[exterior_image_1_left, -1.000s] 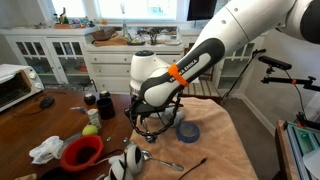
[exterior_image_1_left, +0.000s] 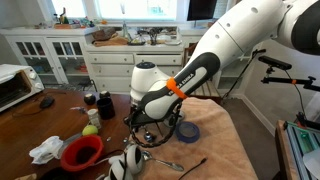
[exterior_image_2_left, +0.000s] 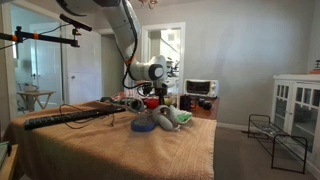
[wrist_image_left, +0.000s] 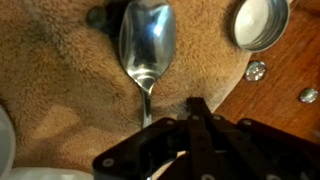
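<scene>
In the wrist view, a metal spoon (wrist_image_left: 147, 40) lies on the tan towel (wrist_image_left: 70, 90), its handle running down toward my fingers. My gripper reaches in from the lower right, shut, with nothing showing between its fingers; it is to the right of the spoon's handle. A round metal lid (wrist_image_left: 262, 22) sits at the upper right, apart from my fingers. In exterior view 1 my gripper (exterior_image_1_left: 137, 118) is low over the cluttered middle of the table, its fingertips hard to make out. A spoon (exterior_image_1_left: 163, 162) lies nearer the front there.
A round blue object (exterior_image_1_left: 188, 132) is right of my gripper. To the left are a red bowl (exterior_image_1_left: 81, 152), a white cloth (exterior_image_1_left: 46, 150) and dark jars (exterior_image_1_left: 105, 106). A grey and white object (exterior_image_1_left: 125, 163) lies in front. The towel's right side is mostly clear.
My arm's end has come down in exterior view 1. The objects on the table look unmoved.
</scene>
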